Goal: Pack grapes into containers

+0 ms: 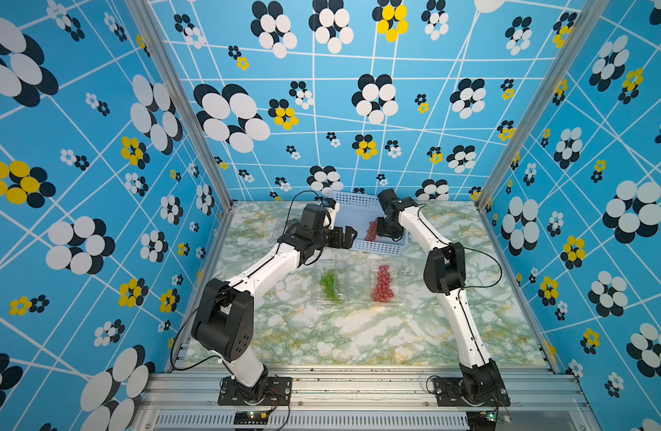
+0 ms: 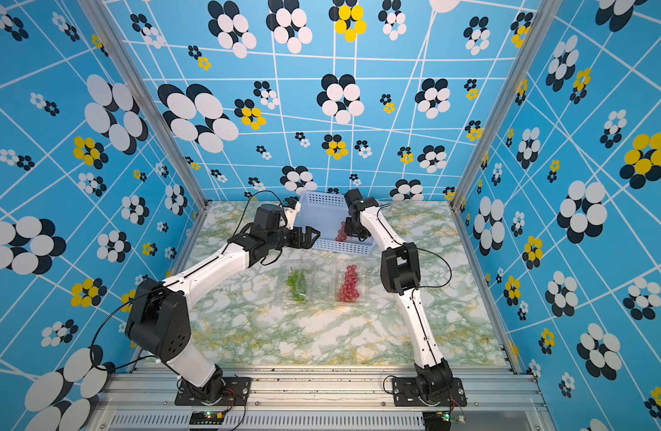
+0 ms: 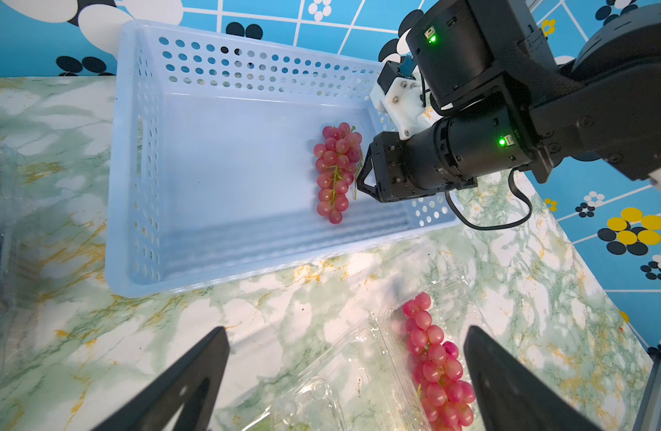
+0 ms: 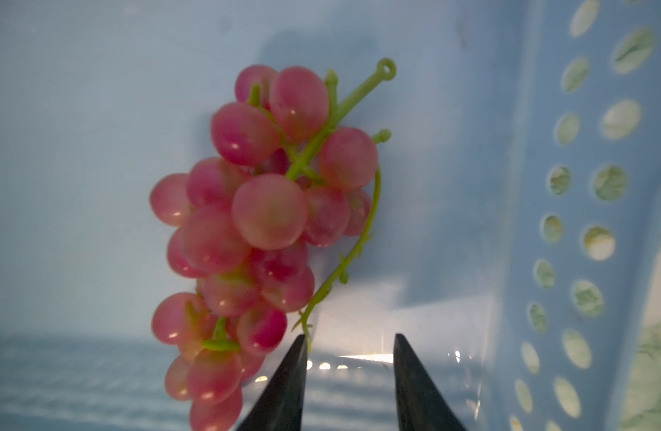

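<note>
A bunch of red grapes (image 4: 251,222) lies on the floor of the blue basket (image 3: 229,165). My right gripper points down into the basket beside this bunch, its fingers part open. A thin loose stem (image 4: 348,258) of the bunch reaches down to the left fingertip; whether they touch, I cannot tell. Nothing shows held. Left of the basket's middle, my left gripper (image 1: 348,237) stands open and empty above the table. In front of the basket, one clear container (image 1: 398,291) holds red grapes (image 1: 382,284) and another (image 2: 281,291) holds a green bunch (image 2: 297,284).
The basket's perforated side wall (image 4: 589,215) rises close to the right gripper. A clear container (image 3: 3,237) shows at the left edge of the left wrist view. The front of the marble table (image 1: 359,337) is bare.
</note>
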